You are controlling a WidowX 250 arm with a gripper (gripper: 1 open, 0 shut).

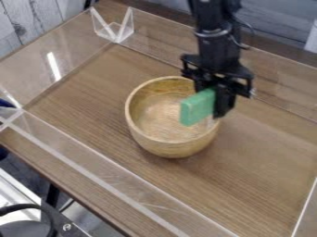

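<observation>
A wooden bowl point(158, 130) sits near the middle of the table. My black gripper point(210, 88) is over the bowl's right rear side, shut on a green block point(196, 108). The block is tilted and hangs at the bowl's back right, partly in front of the bowl's inside as seen from the camera. The fingertips are blurred.
The wooden table point(74, 102) has free room to the left and right of the bowl. A clear plastic object point(113, 26) stands at the back left. Black cables point(25, 218) lie at the lower left corner.
</observation>
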